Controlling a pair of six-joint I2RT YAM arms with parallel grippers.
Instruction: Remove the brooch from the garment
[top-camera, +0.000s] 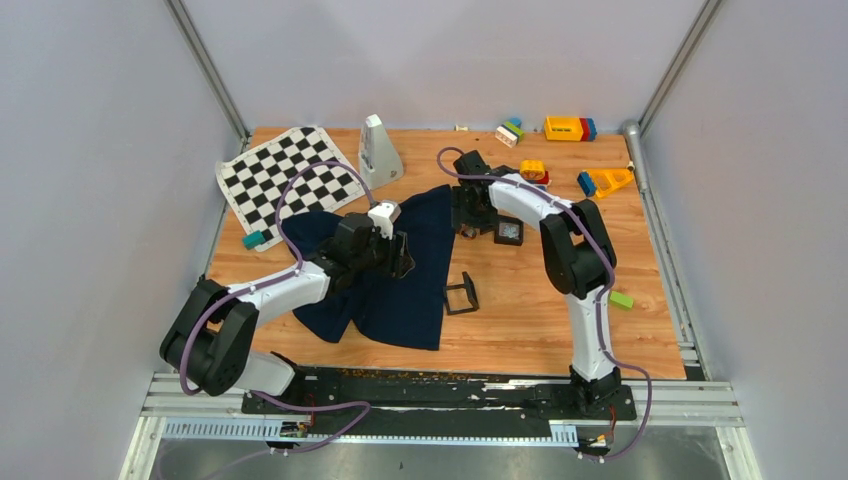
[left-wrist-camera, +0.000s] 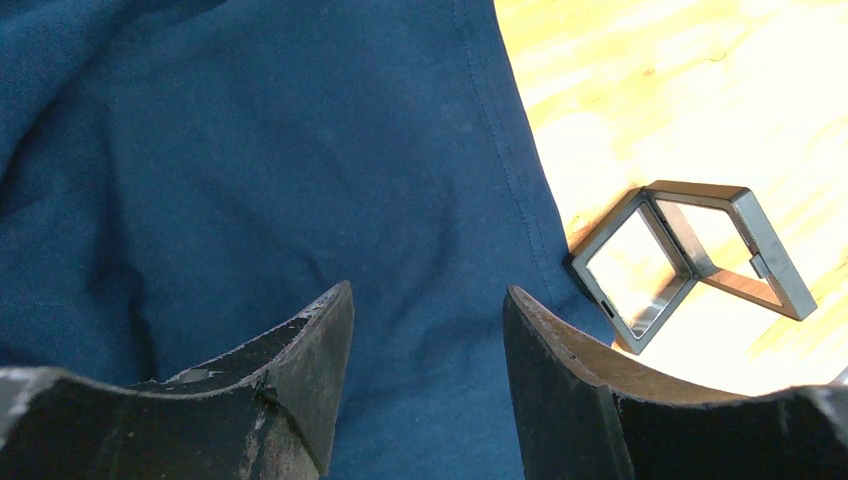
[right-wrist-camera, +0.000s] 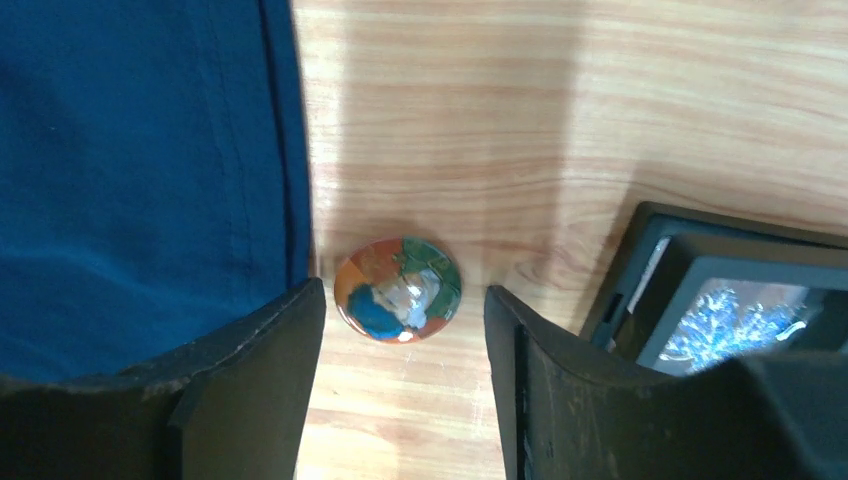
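Observation:
The navy garment (top-camera: 405, 315) is spread on the wooden table, partly under my left arm. A round, multicoloured brooch (right-wrist-camera: 398, 291) lies on bare wood just right of the garment's edge (right-wrist-camera: 250, 180), apart from the cloth. My right gripper is open above it; the brooch shows between the two fingers in the right wrist view, nearer the left one, with nothing gripped. Over the garment hovers my left gripper, open and empty, with plain cloth below it.
An open, dark-framed clear case (left-wrist-camera: 690, 262) touches the garment's right edge. Another dark box (top-camera: 508, 231) sits right of the brooch. A checkered board (top-camera: 290, 180), a grey-white stand (top-camera: 378, 152) and toy blocks (top-camera: 568, 128) lie farther back. Front right of the table is mostly clear.

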